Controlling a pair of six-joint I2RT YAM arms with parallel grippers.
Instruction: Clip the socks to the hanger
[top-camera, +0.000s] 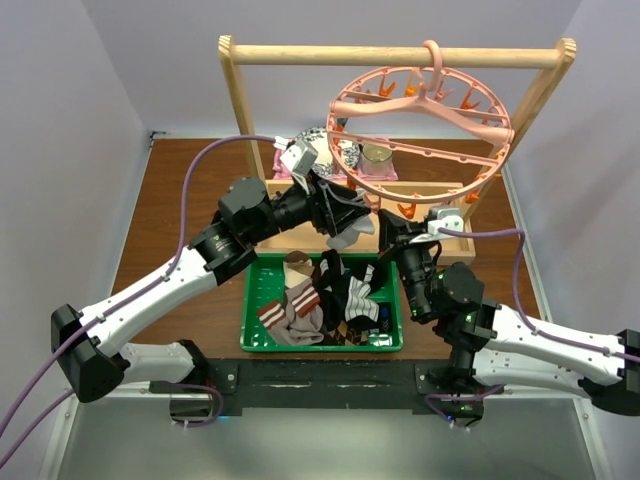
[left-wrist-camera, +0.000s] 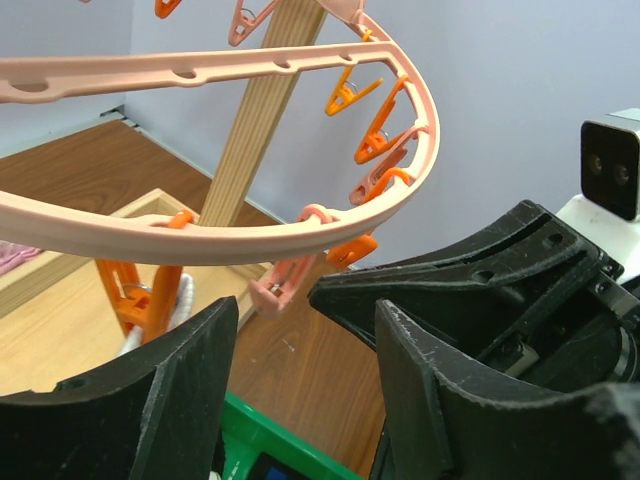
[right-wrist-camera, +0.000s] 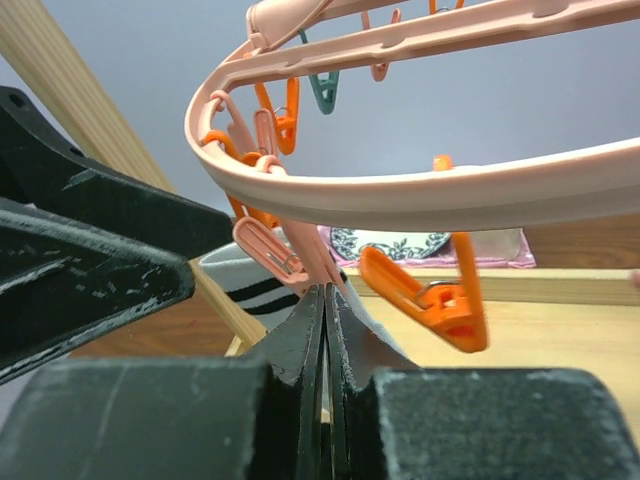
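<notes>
The round pink clip hanger hangs from the wooden rail, with orange and pink clips around it. My left gripper is part open below the near rim, facing a pink clip; nothing shows between its fingers. My right gripper is shut, its tips at a pink clip beside an orange clip. A light sock with black stripes hangs under the hanger at the grippers, partly hidden; what holds it is unclear.
A green bin of socks sits below on the wooden floor. The wooden stand's upright rises behind the hanger. A pink cloth and a jar are at the back.
</notes>
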